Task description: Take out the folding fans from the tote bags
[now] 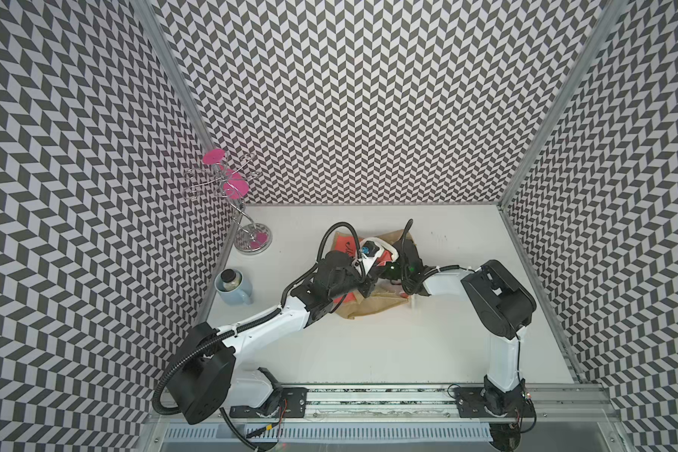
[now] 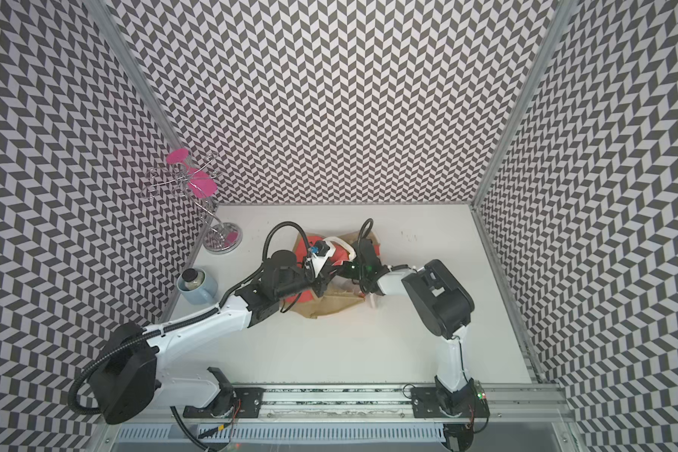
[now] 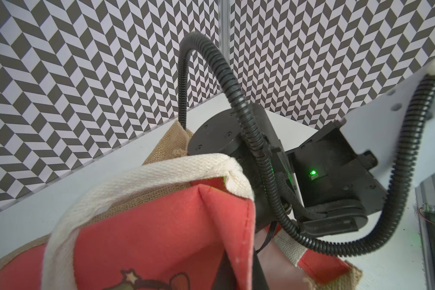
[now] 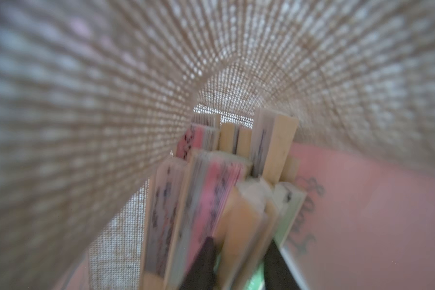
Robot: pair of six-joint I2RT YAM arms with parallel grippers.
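Note:
A tote bag of burlap and red cloth with a white handle lies on the table under both arms. In the left wrist view, the fingers of my left gripper are shut on the bag's red edge. My right gripper is inside the bag, its fingers apart on either side of a wooden folding fan; the view is blurred, and contact cannot be made out. Several other folded fans stand around it, among them a pink one and a pale wooden one. Burlap walls surround them.
A blue mug with a dark-topped item in it stands at the table's left edge. Behind it is a metal stand with pink discs. Table space in front of the bag and to its right is clear.

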